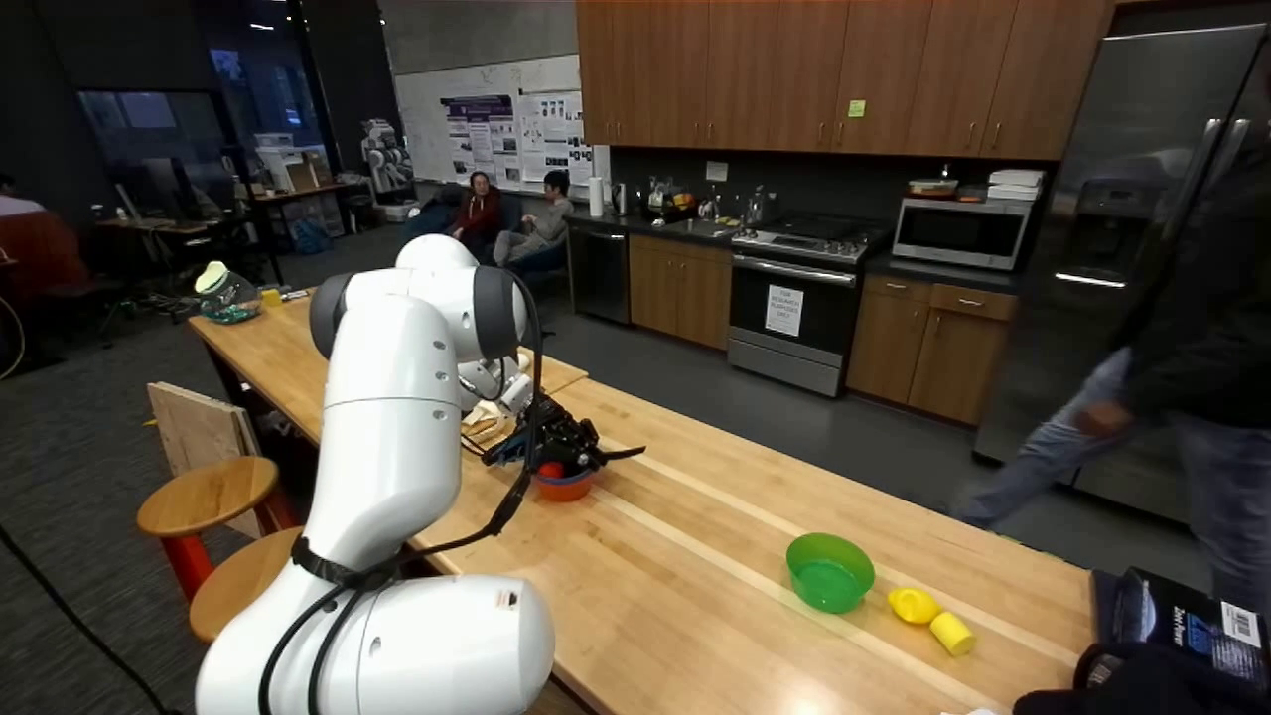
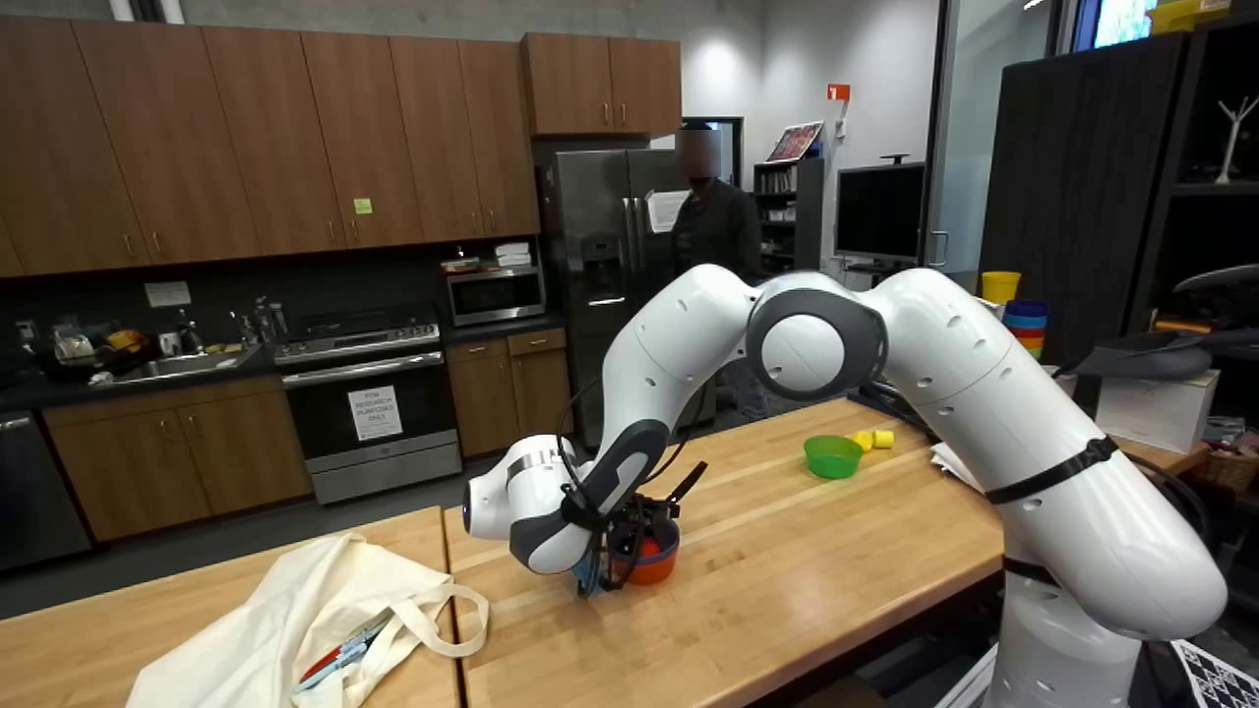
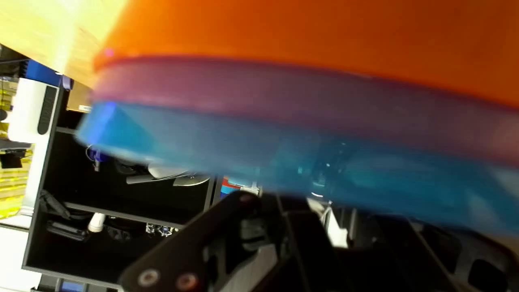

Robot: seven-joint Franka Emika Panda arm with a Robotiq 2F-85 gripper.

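Note:
An orange bowl (image 1: 563, 489) stands on the wooden table near its far end, with a blue bowl (image 2: 669, 541) nested inside. Within the stack lies a red object (image 2: 649, 548), partly hidden by my gripper (image 2: 631, 525). The gripper comes down at the bowls' side and is shut on the handle of a black spoon. In the wrist view, the orange wall (image 3: 311, 34) and the translucent blue rim (image 3: 219, 136) fill the top, very close and blurred. One dark finger (image 3: 233, 207) shows below the rim; the other is hidden.
A green bowl (image 1: 830, 574), a yellow lemon-like object (image 1: 914, 606) and a yellow cylinder (image 1: 952, 633) are toward the table's other end. A cream cloth bag (image 2: 289, 619) lies on the adjoining table. Bare tabletop separates the two bowl groups. A person (image 2: 716, 218) stands by the fridge.

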